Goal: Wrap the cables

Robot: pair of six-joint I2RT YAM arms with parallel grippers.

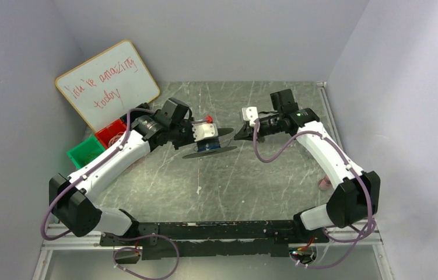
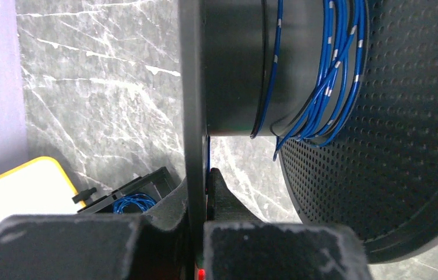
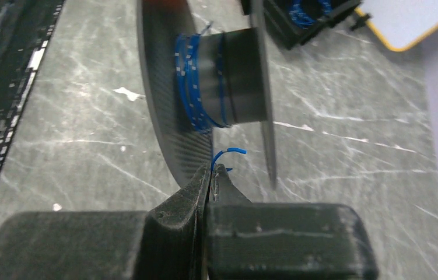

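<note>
A dark spool (image 1: 210,153) with blue cable (image 2: 328,76) wound on its core is held up above the table. My left gripper is shut on the rim of one spool flange (image 2: 192,116); the other, perforated flange (image 2: 403,116) hangs free. To the right of the spool, my right gripper is shut, with a short blue cable end (image 3: 231,151) sticking out at its fingertips. That end is close below the spool's core in the right wrist view. How the cable runs between the core and those fingertips cannot be clearly seen.
Behind the left arm stand a green bin (image 1: 85,153), a red bin (image 1: 109,133) and a black bin (image 2: 161,179) holding blue cable. A whiteboard (image 1: 108,84) leans at the back left. The front middle of the marble table (image 1: 245,192) is clear.
</note>
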